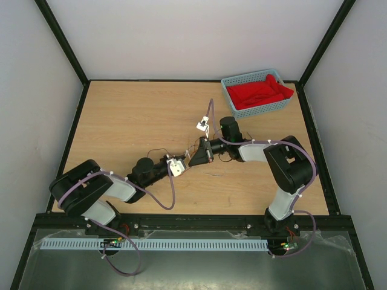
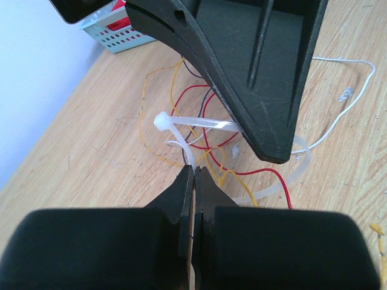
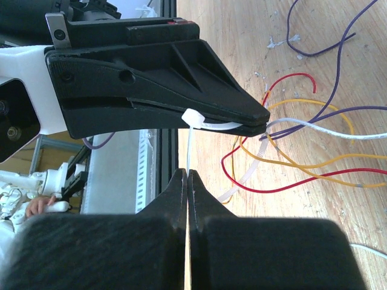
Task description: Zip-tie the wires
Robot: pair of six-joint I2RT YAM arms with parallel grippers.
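Observation:
A white zip tie forms a loose loop around red, yellow, purple and white wires (image 3: 314,163) above the wooden table; its head (image 3: 194,118) shows beside the other gripper's fingers in the right wrist view. My left gripper is shut, the tie's strap reaching its fingertips. My right gripper is also shut, with the thin tie tail running down to its fingertips. The two grippers meet near the table's middle, one crossing in front of each wrist camera, which hides part of the tie.
A blue basket (image 1: 256,78) with a red cloth (image 1: 254,92) stands at the back right. The table's left and back area (image 1: 127,115) is clear. Loose wires lie beneath and around the grippers.

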